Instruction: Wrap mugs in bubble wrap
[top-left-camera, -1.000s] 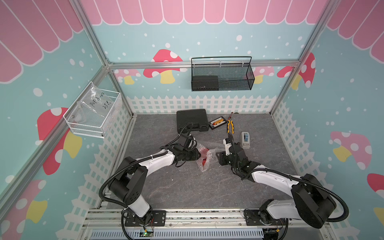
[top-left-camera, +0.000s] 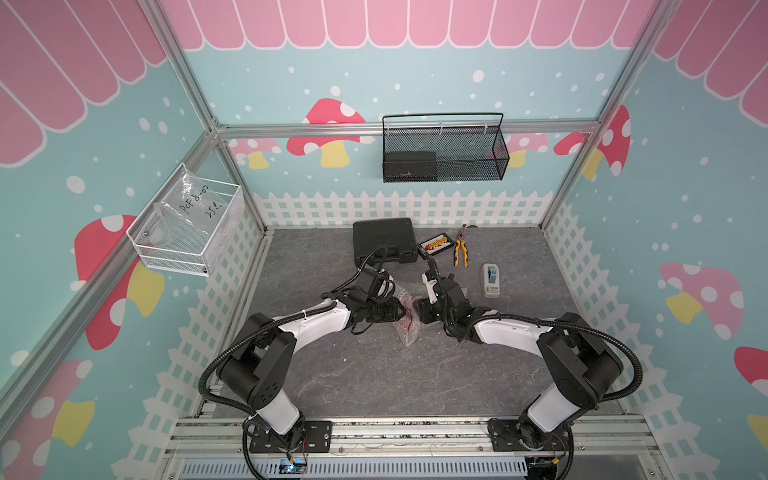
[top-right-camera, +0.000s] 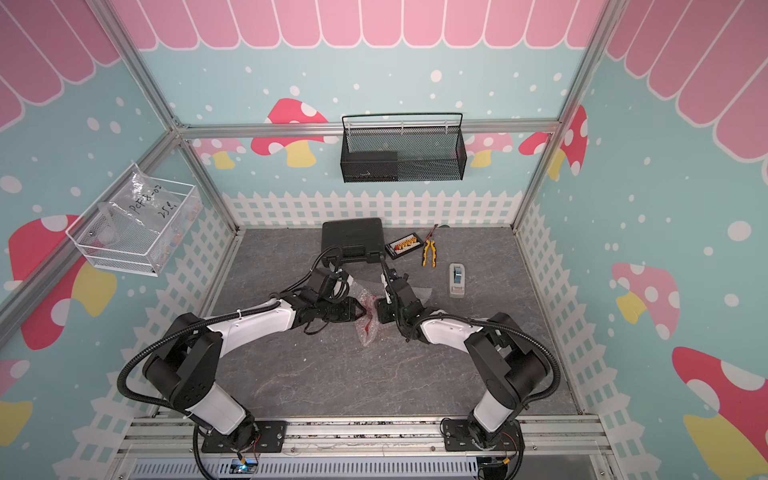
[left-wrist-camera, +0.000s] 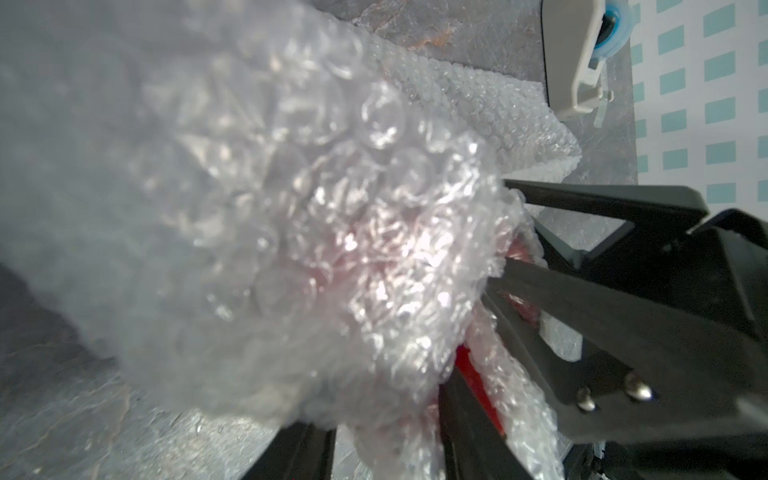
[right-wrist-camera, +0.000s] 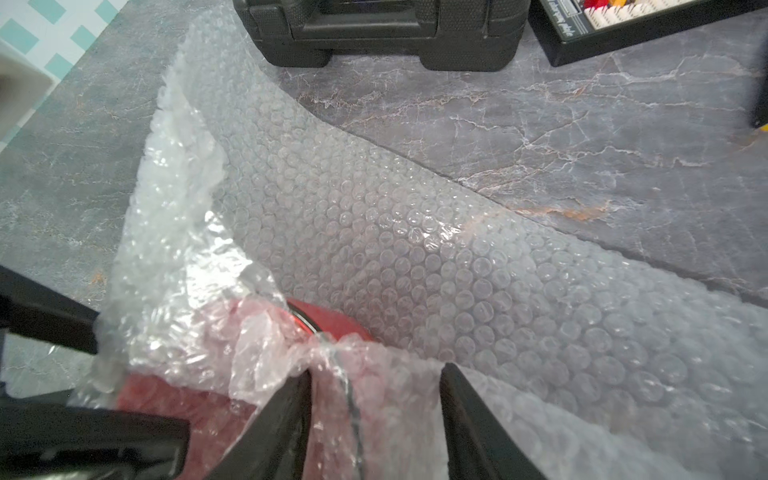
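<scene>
A red mug (right-wrist-camera: 200, 416) lies mid-table, partly covered by clear bubble wrap (right-wrist-camera: 448, 272); most of its body is hidden. My left gripper is at the wrap's left side, its fingers apart with wrap between them. From the right, my right gripper reaches over a wrap flap drawn across the mug. Its fingers stand apart on either side of that flap, and the left wrist view also shows these right fingers (left-wrist-camera: 608, 200) beside the wrap. Between the two grippers in the top left view, red shows through the wrap (top-left-camera: 409, 324).
A tape dispenser (top-left-camera: 490, 280) stands to the right. At the back lie a black case (top-left-camera: 384, 238), a small tray (top-left-camera: 436, 244) and yellow-handled pliers (top-left-camera: 461, 253). The table's front is clear.
My right gripper has moved left toward the mug, bringing the wrap's right flap over it. Less red shows from above. The left arm has hardly moved.
</scene>
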